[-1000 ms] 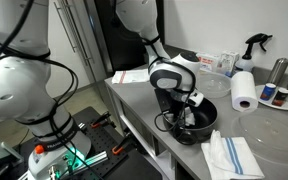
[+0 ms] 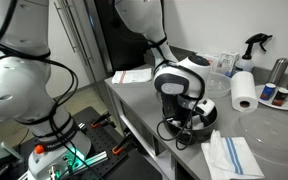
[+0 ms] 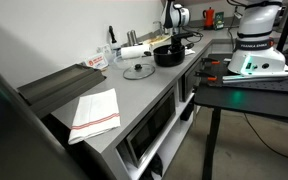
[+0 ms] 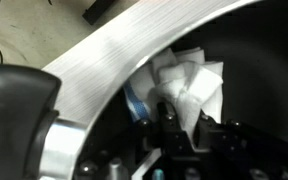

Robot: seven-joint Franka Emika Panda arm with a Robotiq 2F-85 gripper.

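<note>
A large black pot stands on the counter under my arm; its dark handle and metal rim show in the wrist view. Inside lies a bunched white cloth with a blue stripe at its left edge. My gripper reaches down into the pot and is shut on the gathered cloth, whose folds rise between the fingers. The fingertips themselves are dark and partly buried in the fabric. From the second exterior view, the pot sits near the counter's far end, its inside hidden.
A white towel with blue stripes lies right of the pot. Beyond it are a clear round lid, a paper roll and small cups. Another white cloth rests at the back left.
My hand has shifted slightly right over the pot. More white cloth shows in the pot from the first exterior view than a second ago.
</note>
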